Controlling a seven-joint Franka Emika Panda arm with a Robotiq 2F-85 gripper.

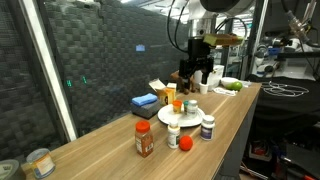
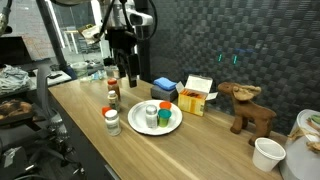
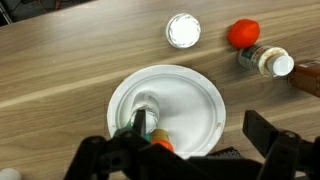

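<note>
My gripper [image 1: 196,75] hangs open above the table, with nothing between its fingers. In the wrist view its dark fingers [image 3: 268,137] spread wide over the near part of the white plate [image 3: 205,92]. On the plate stand a white-lidded jar [image 3: 146,103] and an orange cup [image 3: 160,136]; a teal cup [image 2: 164,117] also shows there in exterior view 2. Beside the plate are another white-lidded jar [image 3: 183,30], a red ball [image 3: 243,34] and a small bottle with a white cap [image 3: 266,60].
A brown-red spice jar [image 1: 144,138] stands near the plate. Behind it are a blue sponge [image 1: 144,100] on a dark box and an open yellow box [image 2: 194,96]. A toy moose [image 2: 249,112] and a white cup [image 2: 267,153] stand farther along. Bare wood [image 1: 95,155] lies toward the tins.
</note>
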